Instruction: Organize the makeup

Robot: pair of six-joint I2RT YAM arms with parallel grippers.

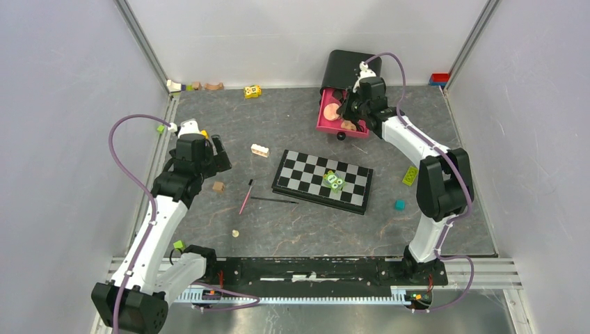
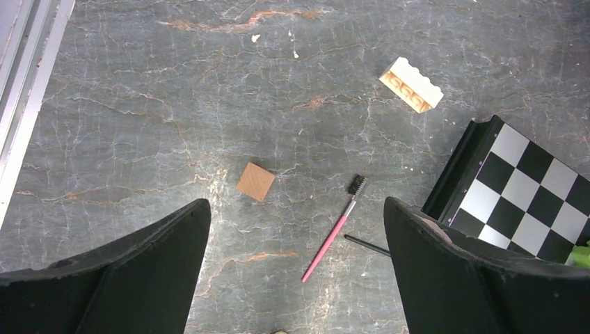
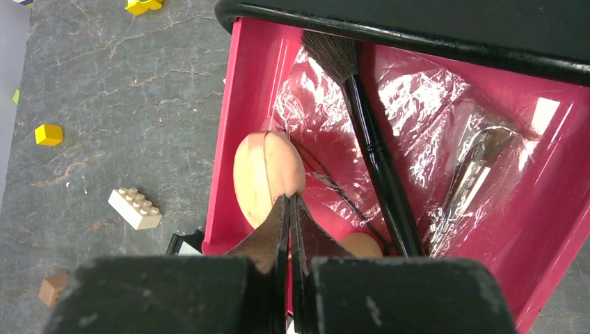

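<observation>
In the right wrist view my right gripper is shut on a round peach powder puff (image 3: 268, 174) with a ribbon band. The puff is over the left part of the pink drawer (image 3: 219, 160); whether it touches the floor I cannot tell. Inside lie a large black brush (image 3: 376, 156), clear plastic packaging (image 3: 424, 90) and a tan sponge (image 3: 362, 245), partly hidden by the gripper. On the table, in the left wrist view, are a pink spoolie brush (image 2: 327, 247) and a thin black stick (image 2: 367, 244). My left gripper stands open above them, empty.
The drawer extends from a black case (image 1: 344, 68) at the back. A checkered board (image 1: 306, 169) with a green toy (image 1: 334, 182) occupies the middle. A white brick (image 1: 259, 150) and wooden cube (image 1: 218, 187) lie left of it. Free table surrounds them.
</observation>
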